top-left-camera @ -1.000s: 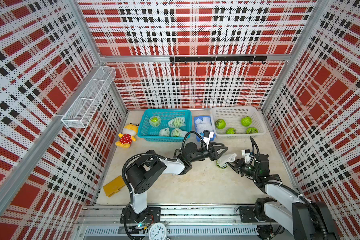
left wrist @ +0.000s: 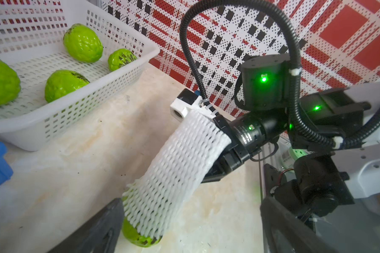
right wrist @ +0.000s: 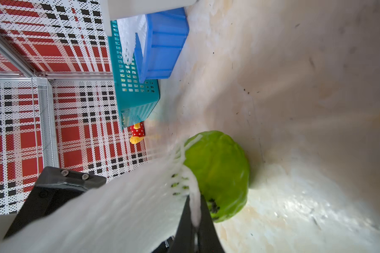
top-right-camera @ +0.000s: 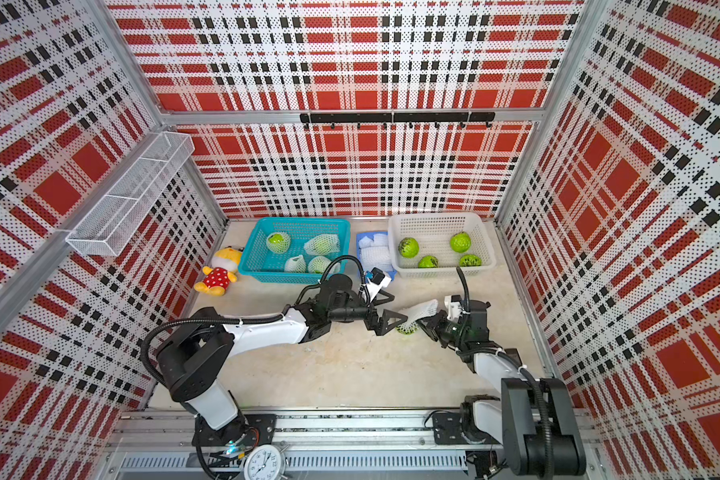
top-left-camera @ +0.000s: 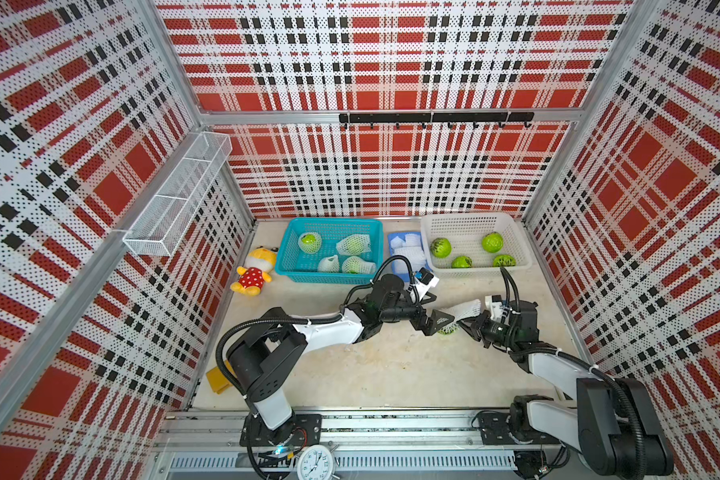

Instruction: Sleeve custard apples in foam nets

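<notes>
A custard apple (right wrist: 217, 168) lies on the table, partly covered by a white foam net (left wrist: 173, 172) that stretches up to my right gripper (top-left-camera: 477, 322). That gripper is shut, with a thin edge of the net at its fingertips in the right wrist view. My left gripper (top-right-camera: 386, 308) is open just left of the apple and net, its fingers (left wrist: 92, 227) framing them from either side in the left wrist view.
A white basket (top-left-camera: 516, 232) holds several bare apples. A teal basket (top-left-camera: 292, 252) holds several netted ones. Between them is a blue tray (right wrist: 166, 46) of nets. A plush toy (top-left-camera: 250, 278) stands at left. The front table is clear except for a yellow block at left.
My left arm has swung forward and its gripper sits lower and turned. My right arm has shifted slightly, and the net now stands more stretched over the apple.
</notes>
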